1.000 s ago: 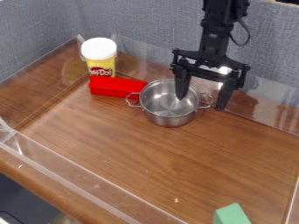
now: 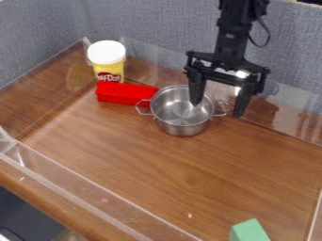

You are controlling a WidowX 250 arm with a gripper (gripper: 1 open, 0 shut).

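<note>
My black gripper point(image 2: 220, 92) hangs over a steel pot point(image 2: 182, 117) at the upper middle, its fingers wide apart, one at the pot's mouth and the other to the right of the pot. Left of the pot lies a red block point(image 2: 120, 92), and behind that stands a white-lidded Play-Doh tub point(image 2: 108, 68). A green block point(image 2: 249, 232) sits at the bottom right.
The wooden surface point(image 2: 151, 179) is otherwise clear across the middle and front. Transparent walls point(image 2: 75, 200) edge it, and grey panels stand at the back.
</note>
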